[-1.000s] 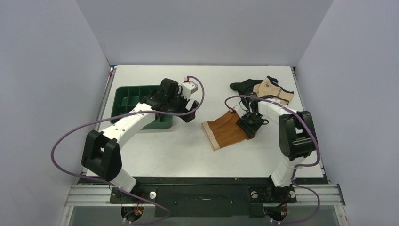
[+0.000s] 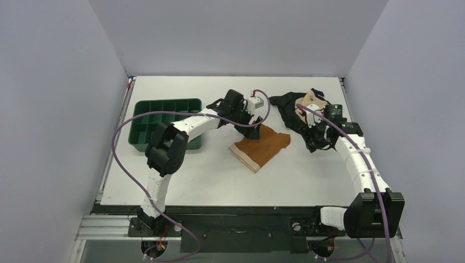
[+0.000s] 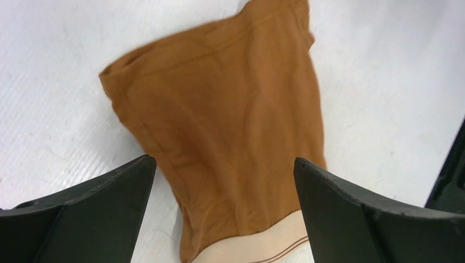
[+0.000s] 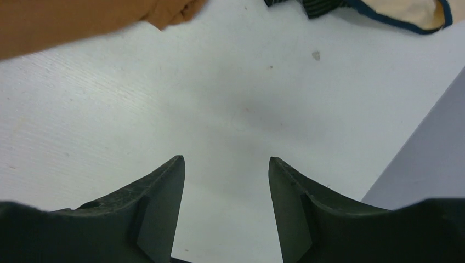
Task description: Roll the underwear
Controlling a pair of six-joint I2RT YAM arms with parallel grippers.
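Brown underwear (image 2: 262,147) with a pale waistband (image 2: 244,158) lies folded flat near the middle of the table, the band toward the front left. Over its back-left part hangs my left gripper (image 2: 250,130), open. In the left wrist view the brown cloth (image 3: 230,120) spreads beyond and below the two parted fingers (image 3: 104,203), with none of it seen pinched. My right gripper (image 2: 317,143) is open as well, off to the right of the underwear. Between its parted fingers only bare table shows, and a brown edge (image 4: 98,19) of the cloth enters at top left.
At the back right lies a pile of dark clothing (image 2: 286,104) and a beige piece (image 2: 312,100), partly behind my right arm. A green compartment box (image 2: 171,105) stands at the left. The front of the table is bare.
My left gripper has swung right over the underwear. The right one has drawn off it to the right. The underwear has turned and slid slightly left over the last second.
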